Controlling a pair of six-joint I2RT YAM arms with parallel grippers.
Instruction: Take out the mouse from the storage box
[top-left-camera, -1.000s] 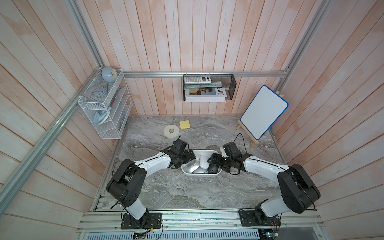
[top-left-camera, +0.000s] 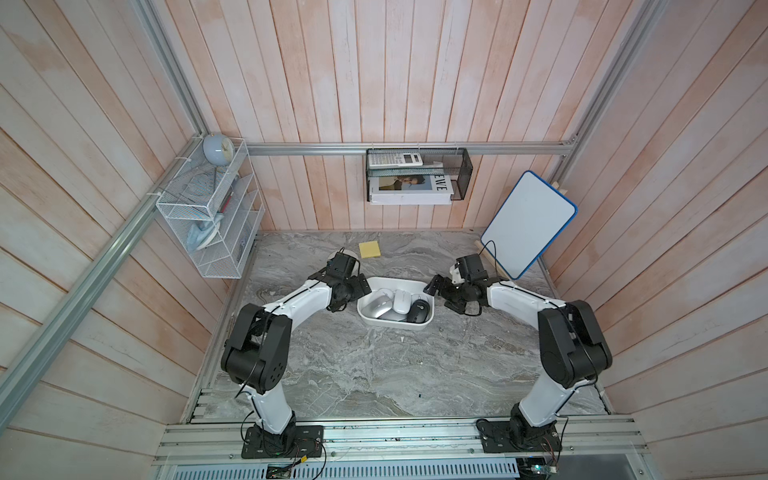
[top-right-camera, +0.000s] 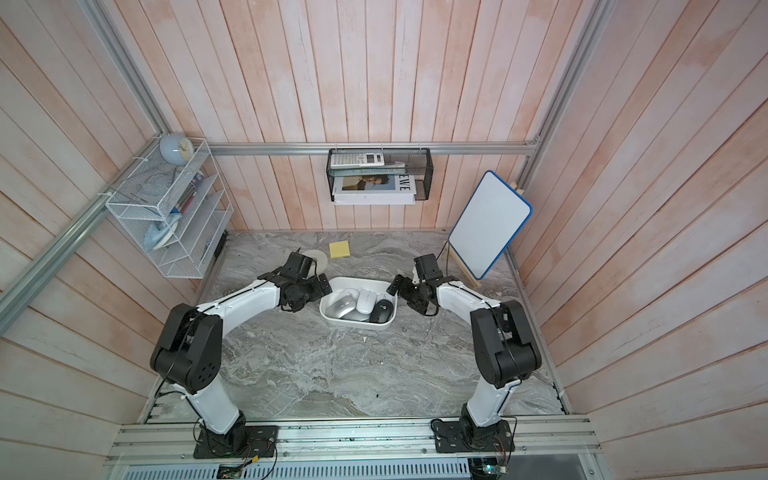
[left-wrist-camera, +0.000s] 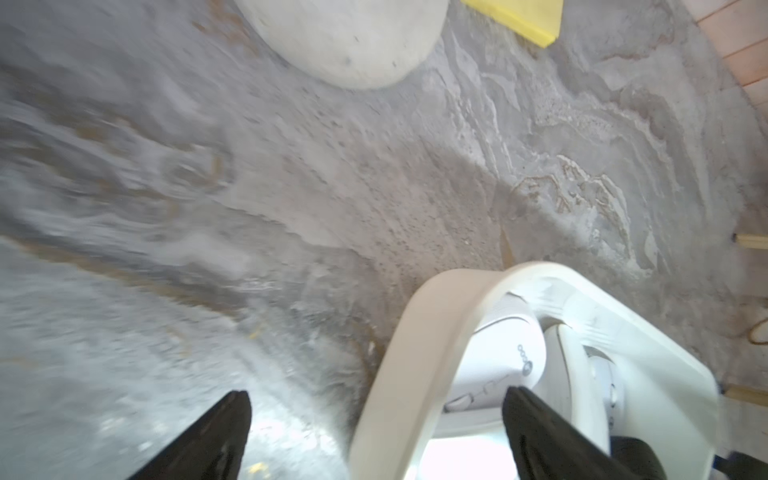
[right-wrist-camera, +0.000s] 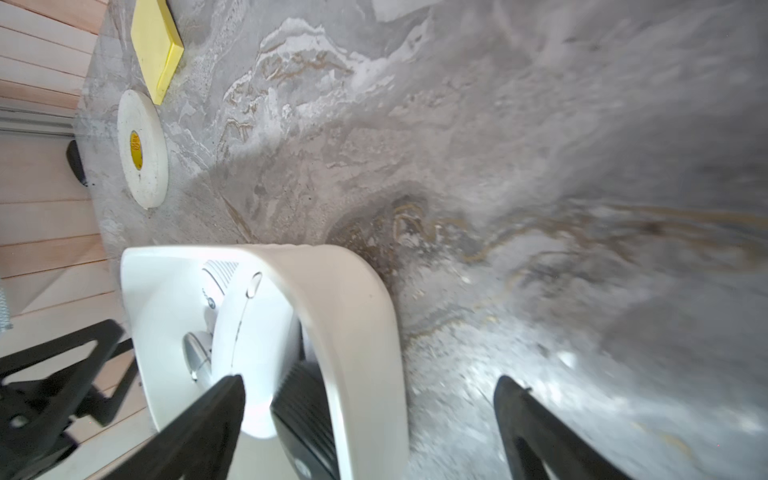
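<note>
The white storage box (top-left-camera: 397, 325) rests on the grey marbled table, between my two grippers. Inside it lie a silver-grey mouse (top-left-camera: 380, 306), a white mouse (top-left-camera: 401, 302) and a black mouse (top-left-camera: 417, 311); part of another light item shows beneath them. My left gripper stands open at the box's left end, with the end wall (left-wrist-camera: 416, 376) appearing between its spread fingers. At the right end, my right gripper is open too, its fingers appearing on either side of that end wall (right-wrist-camera: 360, 360). Whether any finger touches the box cannot be told.
Behind the box lie a yellow sticky pad (top-left-camera: 369, 249) and a white tape roll (right-wrist-camera: 144, 152). A whiteboard (top-left-camera: 528, 224) leans at the back right; a wire rack (top-left-camera: 216, 212) hangs on the left. The table in front of the box is clear.
The box has moved toward the back of the table, with both grippers at its ends. Since about a second ago, the grippers have drawn apart outward while the box has moved a little farther back.
</note>
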